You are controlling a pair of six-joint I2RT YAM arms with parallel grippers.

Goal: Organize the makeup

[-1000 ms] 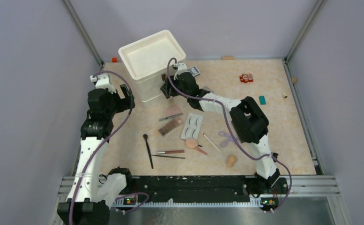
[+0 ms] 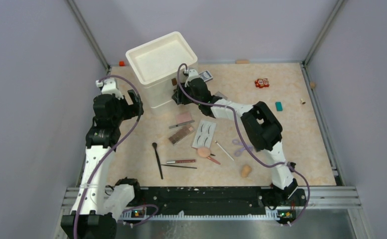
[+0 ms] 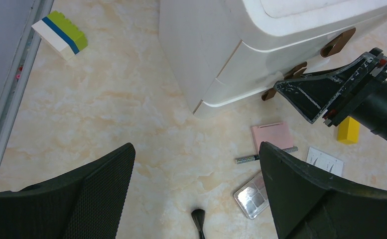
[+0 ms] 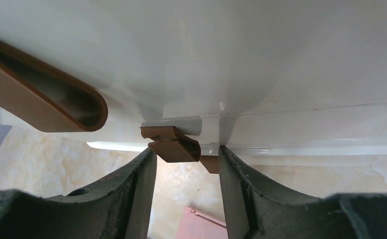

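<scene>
A white drawer box [image 2: 162, 55] with brown pull tabs stands at the back. My right gripper is open right at its front, its fingertips either side of a brown lower tab [image 4: 174, 150]. My left gripper hangs open and empty at the left. Makeup lies on the table below: a pink compact [image 2: 184, 117], a palette [image 2: 181, 134], a lash sheet [image 2: 204, 134], brushes [image 2: 157, 160], a pink puff [image 2: 203, 152], lilac scissors [image 2: 243, 147] and a sponge [image 2: 246, 170].
In the left wrist view, a stack of coloured blocks [image 3: 62, 35] stands left of the box. A red object [image 2: 262, 82] and a teal piece [image 2: 279, 106] lie at the right. The table's right side is fairly clear.
My right arm has shifted slightly at the elbow, and its gripper stays at the box front, nearly unmoved. My left arm has not moved.
</scene>
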